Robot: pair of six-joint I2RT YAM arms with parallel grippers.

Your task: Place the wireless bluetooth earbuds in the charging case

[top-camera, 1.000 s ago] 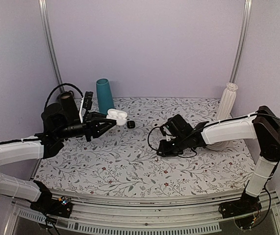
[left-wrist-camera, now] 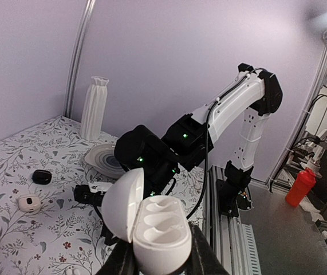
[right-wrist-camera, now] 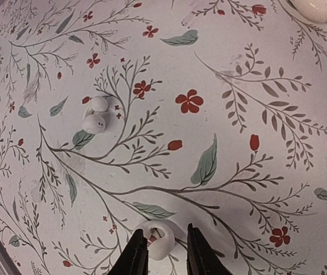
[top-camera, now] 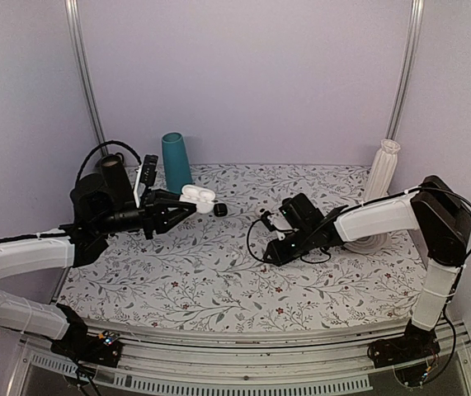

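Observation:
A white charging case (left-wrist-camera: 162,232) with its lid up is held by my left gripper (top-camera: 184,208), which is shut on it above the table's left half. Its empty-looking wells face upward in the left wrist view. In the right wrist view, one white earbud (right-wrist-camera: 162,247) lies on the patterned cloth, just beyond and between the tips of my right gripper. Those fingers (right-wrist-camera: 133,252) stand apart, and contact with the earbud cannot be made out. Another white earbud (right-wrist-camera: 96,118) rests farther up and left on the cloth.
A small black box (top-camera: 220,210) sits near the case, and a round white item (left-wrist-camera: 30,204) lies on the cloth. A teal vase (top-camera: 176,163) and a white vase (top-camera: 382,171) stand at the back. A plate (left-wrist-camera: 101,160) is partly behind the right arm.
My right gripper has shifted slightly left and toward the front over the past second. The left arm and the case look unmoved.

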